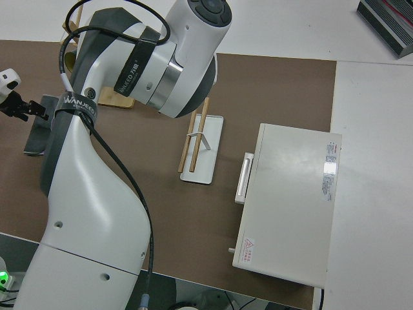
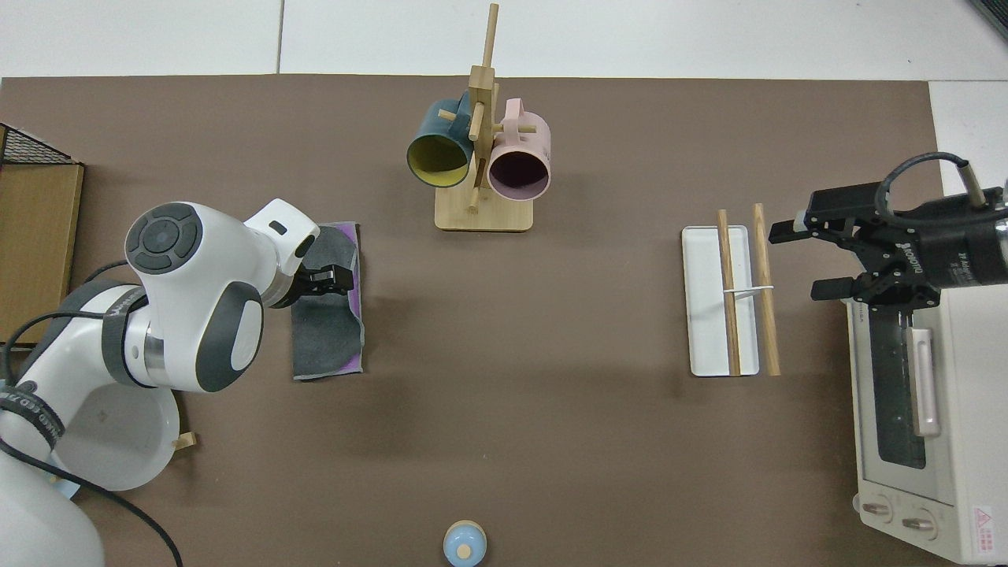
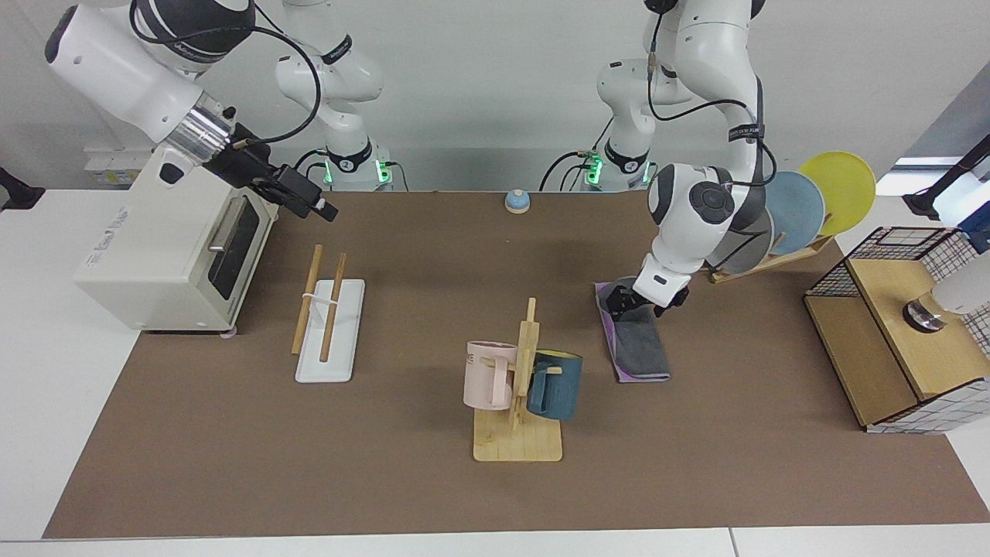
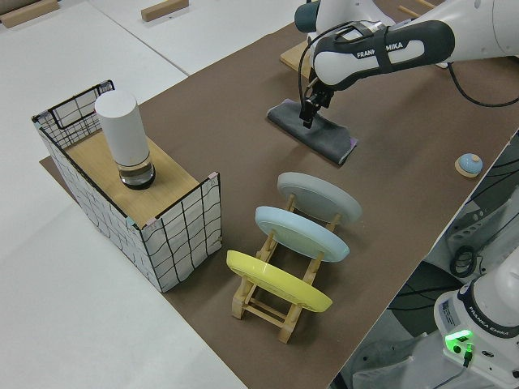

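My left gripper (image 2: pixel 321 280) is over the grey cloth with purple edge (image 2: pixel 326 340); in the left view it (image 3: pixel 646 303) hangs at that cloth's upper end. Whether its fingers are apart is unclear. My right gripper (image 2: pixel 803 257) is raised beside the white oven (image 2: pixel 973 406), near a white tray (image 2: pixel 702 293) with two wooden sticks (image 2: pixel 765 331); its two finger parts stand apart with nothing between them. A wooden mug tree (image 2: pixel 477 217) holds a blue mug (image 2: pixel 435 142) and a pink mug (image 2: pixel 529 151).
A wire-and-wood shelf (image 4: pixel 170 186) with a white cylinder (image 4: pixel 122 130) and a rack of plates (image 4: pixel 276 279) stand on the left arm's side. A small blue round object (image 2: pixel 465 543) lies at the near edge. The middle of the brown mat is clear.
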